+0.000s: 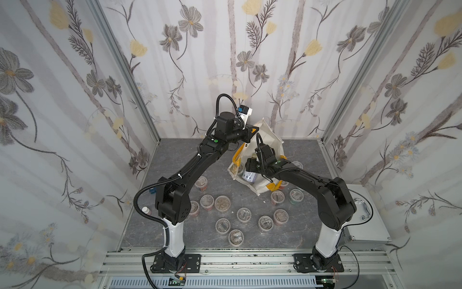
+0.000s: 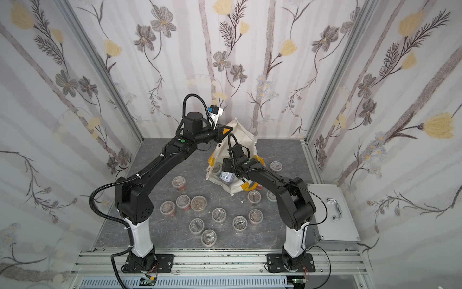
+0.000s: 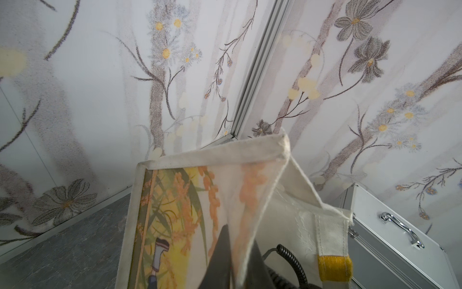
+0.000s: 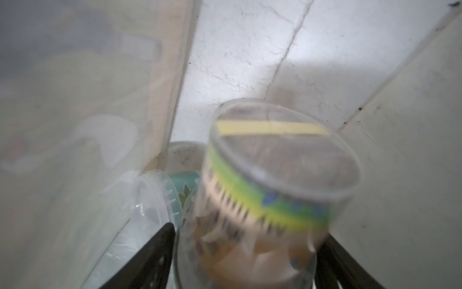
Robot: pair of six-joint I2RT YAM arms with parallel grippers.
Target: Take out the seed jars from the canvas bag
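Note:
The white canvas bag (image 1: 268,137) with yellow trim stands open at the back centre of the table. My left gripper is shut on the bag's upper edge, holding it up. My right gripper (image 1: 254,164) is down inside the bag. In the right wrist view, a clear seed jar (image 4: 269,168) with a green and yellow band sits between my right gripper's fingers; whether they press on it cannot be told. Another jar (image 4: 185,159) and clear plastic lie behind it. Many lidded jars (image 1: 235,237) stand outside on the table.
A silver metal case (image 2: 332,216) stands at the front right. Jars spread across the front and middle of the grey table (image 2: 154,154). The back left of the table is mostly clear.

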